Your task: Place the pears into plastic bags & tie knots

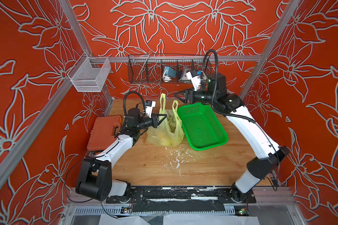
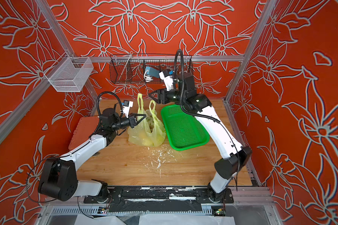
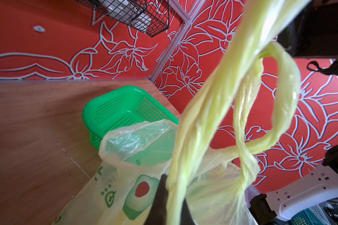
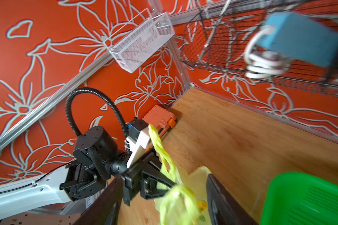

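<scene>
The thin yellow-green plastic bag (image 1: 159, 133) stands upright on the table, its two handles raised; printed fruit shows on its side (image 3: 137, 195). Pale yellow round shapes, probably pears, show dimly through its lower part (image 2: 148, 140). At the bag's left, my left gripper (image 1: 166, 117) is shut, and a twisted handle (image 3: 199, 138) runs between its fingers. The other handle (image 1: 175, 106) forms a free loop. Above and right of the bag, my right gripper (image 1: 179, 96) hangs open, its fingers (image 4: 223, 198) wide apart with nothing gripped.
An empty green basket (image 1: 223, 140) stands right of the bag. An orange-red case (image 1: 103, 133) lies at the left. Wire baskets (image 1: 139, 71) hang along the back wall. White scraps (image 1: 176, 161) litter the front table; the front right is clear.
</scene>
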